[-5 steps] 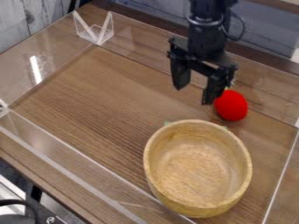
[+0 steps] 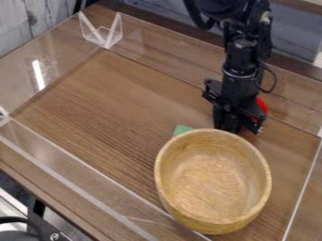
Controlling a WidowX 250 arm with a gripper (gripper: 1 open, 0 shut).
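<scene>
My black gripper (image 2: 236, 120) reaches down from the top to the right side of the table, low over a red object (image 2: 263, 107) that is mostly hidden behind it. Whether the fingers are open or shut is hard to make out. Below the gripper, a small green object (image 2: 185, 132) peeks out at the upper edge of a large pale yellow bowl (image 2: 213, 209).
The wooden table (image 2: 94, 113) is largely clear on the left and middle. A clear V-shaped holder (image 2: 104, 31) stands at the back left. Raised edges border the table at the back and left.
The gripper has come down and slightly toward the front, now covering much of the red object. The bowl has stayed in place.
</scene>
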